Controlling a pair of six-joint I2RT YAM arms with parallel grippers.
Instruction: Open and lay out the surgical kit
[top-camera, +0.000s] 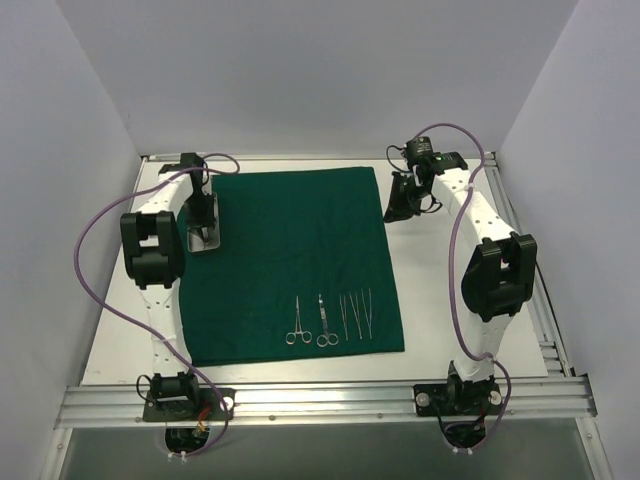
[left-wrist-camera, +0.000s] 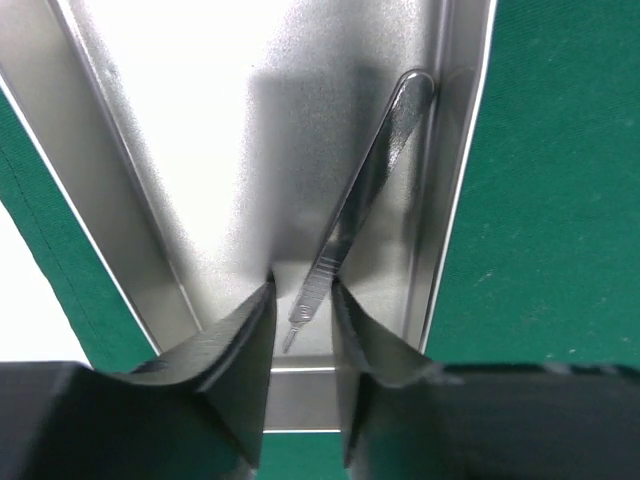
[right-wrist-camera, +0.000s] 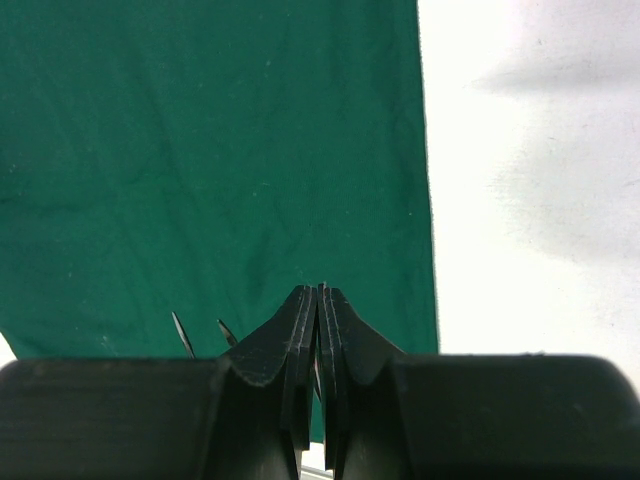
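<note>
A steel tray (top-camera: 204, 243) lies on the green cloth (top-camera: 285, 240) at the left. Inside it, in the left wrist view, a flat scalpel handle (left-wrist-camera: 368, 180) lies diagonally. My left gripper is part open over its narrow end, a finger on either side; contact is unclear. Forceps (top-camera: 298, 327), scissors (top-camera: 323, 325) and several slender tools (top-camera: 356, 315) lie in a row on the cloth's lower right. My right gripper hovers shut by the cloth's right edge; nothing clearly shows between its fingers.
The cloth's middle and upper part are clear. White table (top-camera: 455, 320) shows bare at the right of the cloth and along its left edge.
</note>
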